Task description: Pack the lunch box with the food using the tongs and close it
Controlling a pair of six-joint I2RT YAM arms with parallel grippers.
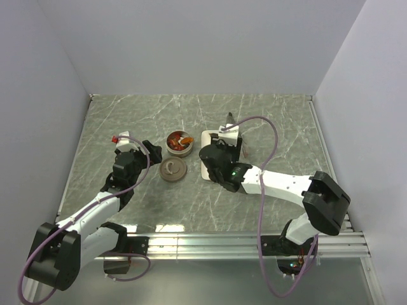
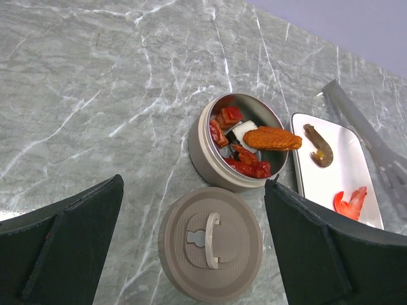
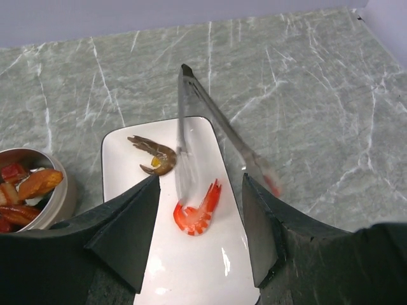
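Observation:
The round lunch box [image 2: 210, 159] holds several food pieces. Its lid [image 2: 178, 241] lies beside it. A white tray [image 3: 127, 184] carries a brown piece [image 3: 159, 155] and a shrimp [image 3: 199, 213]. Metal tongs [image 3: 226, 121] lie across the tray's far right part and the table beside it. My left gripper [image 1: 152, 149] hovers left of the box and lid, open and empty. My right gripper [image 1: 227, 142] is over the tray; in its wrist view the fingers stand apart, with the shrimp and part of the tongs seen between them.
The grey marble table [image 1: 286, 140] is clear at the left, back and right. Walls [image 1: 197, 44] border the back and sides, and a metal rail runs along the front edge.

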